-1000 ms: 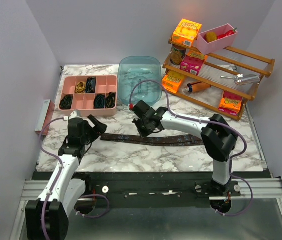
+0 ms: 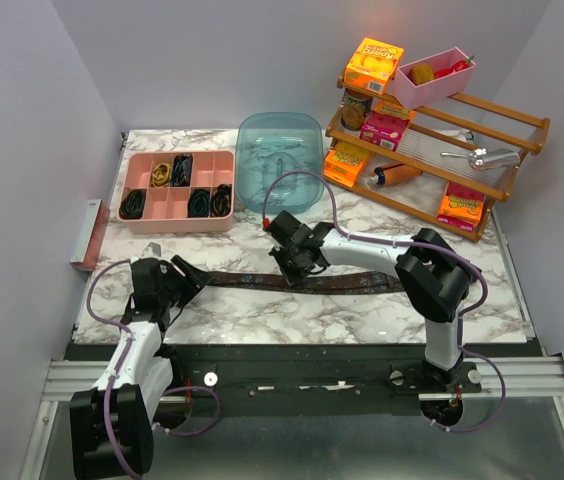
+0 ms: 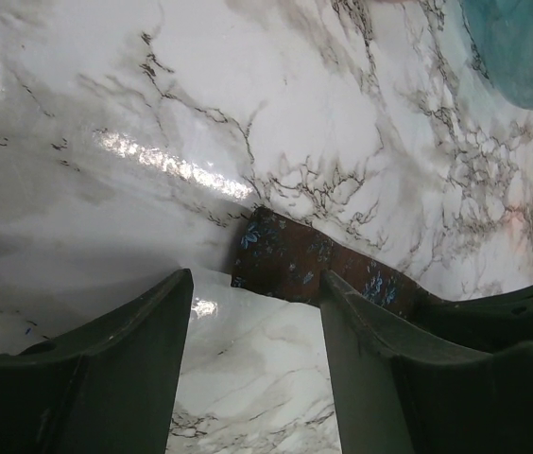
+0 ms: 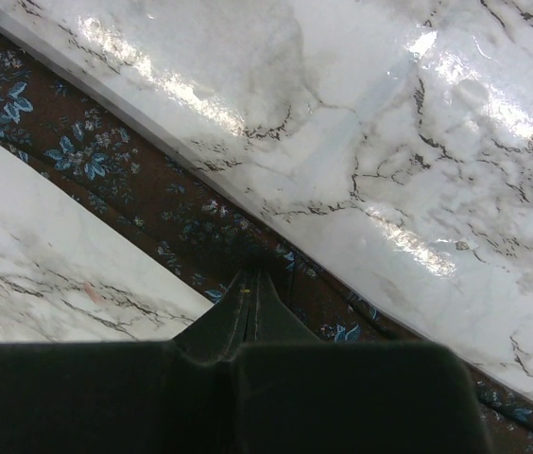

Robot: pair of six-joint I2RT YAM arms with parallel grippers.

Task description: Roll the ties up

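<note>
A dark brown tie with a blue flower pattern lies flat and long across the marble table in the top view. Its narrow left end shows in the left wrist view, just beyond my left gripper. That gripper's fingers are spread apart with nothing between them, the right one overlapping the tie's edge. Over the tie's middle, my right gripper points down with its tips together at the cloth. Whether any fabric is pinched there does not show.
At the back left, a pink divided box holds several rolled dark and yellow ties. Beside it stands a clear teal bin. A wooden rack with boxes fills the back right. Bare marble lies in front of the tie.
My left gripper has come lower and nearer the front, level with the tie's left end, and its fingers have parted. The right gripper has shifted slightly down toward the tie.
</note>
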